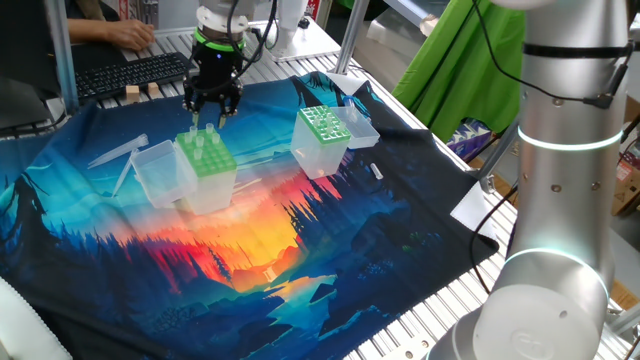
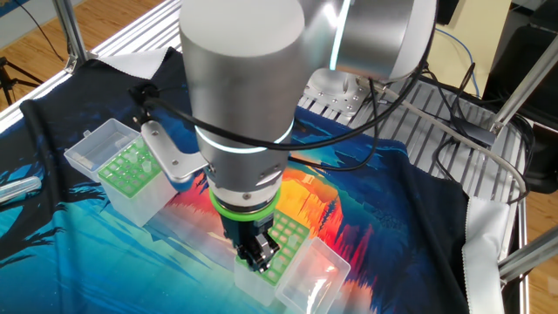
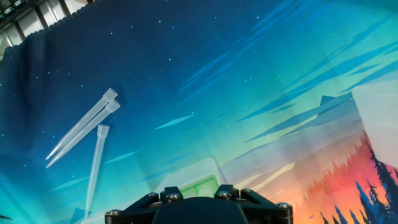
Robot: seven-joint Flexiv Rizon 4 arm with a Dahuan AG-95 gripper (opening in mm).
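Observation:
My gripper hangs over the back edge of the near-left tip box, its fingers spread apart with nothing seen between them. Several clear pipette tips stand upright in that box's green rack, just below the fingertips. To the right is a second box with a green rack top; no standing tips can be made out in it. Three loose tips lie on the cloth in the wrist view. There, the gripper's knuckles show at the bottom edge, but the fingertips do not.
Open clear lids stand beside the left box and behind the right box. A small white piece lies near the right box. A keyboard and a person's hand are at the back left. The cloth's front is clear.

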